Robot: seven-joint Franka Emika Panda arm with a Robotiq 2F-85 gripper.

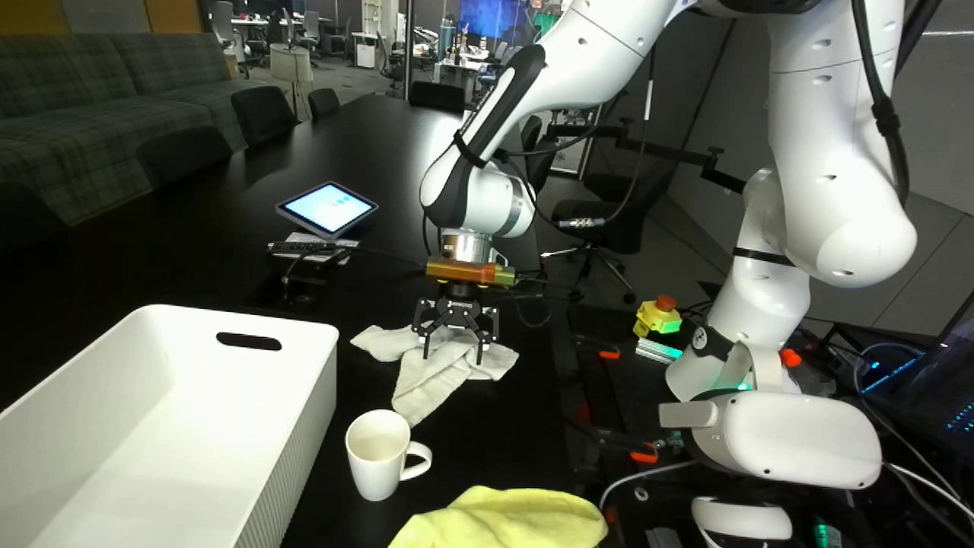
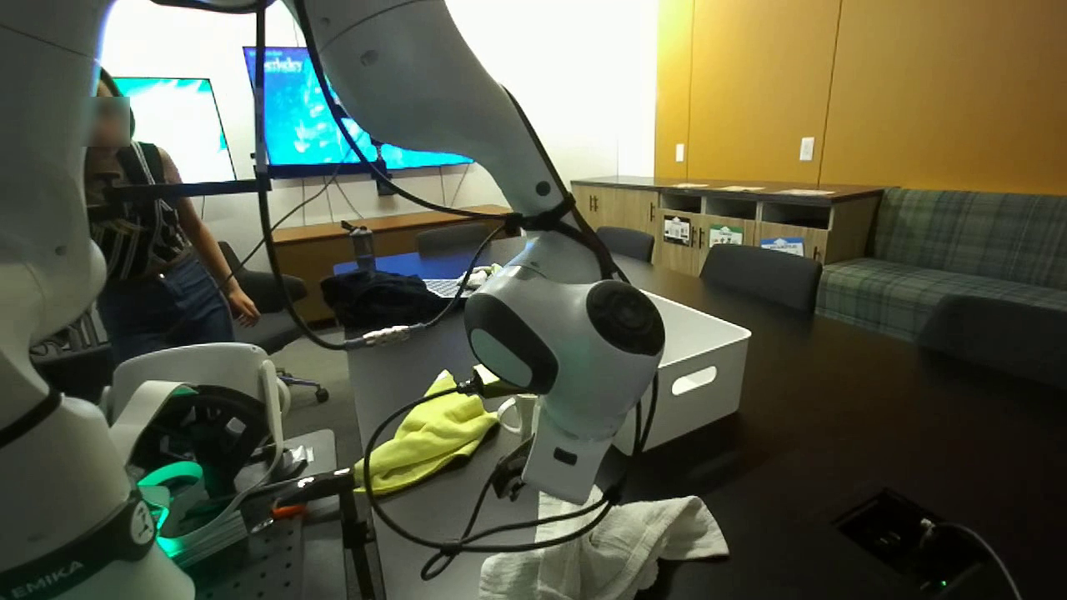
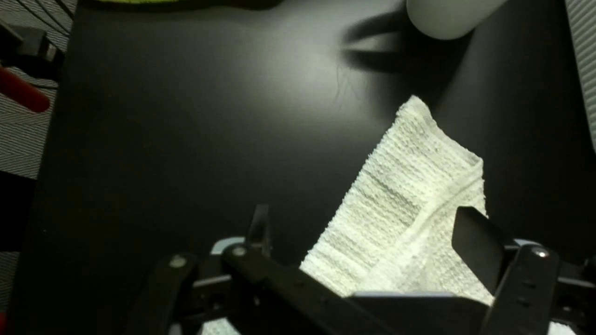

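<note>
A crumpled white towel [image 1: 429, 379] lies on the dark table. Over it my gripper [image 1: 453, 352] points straight down, its two fingers spread apart. Seen from the wrist, the open gripper straddles part of the towel [image 3: 385, 206], and one finger pad [image 3: 472, 240] overlaps the cloth's right side. Whether the fingertips touch the cloth, I cannot tell. A white mug [image 1: 374, 457] stands upright nearer the camera. To its right is a yellow cloth [image 1: 507, 520], and a white bin [image 1: 301, 402] is to its left.
Behind the towel are a tablet [image 1: 326, 208] and a dark remote [image 1: 301, 247]. In exterior view 2, a cable loop [image 2: 480, 546] hangs from the arm in front of the towel [image 2: 640, 540]. Bare tabletop lies between towel and yellow cloth. A person [image 2: 165, 230] stands behind the arm.
</note>
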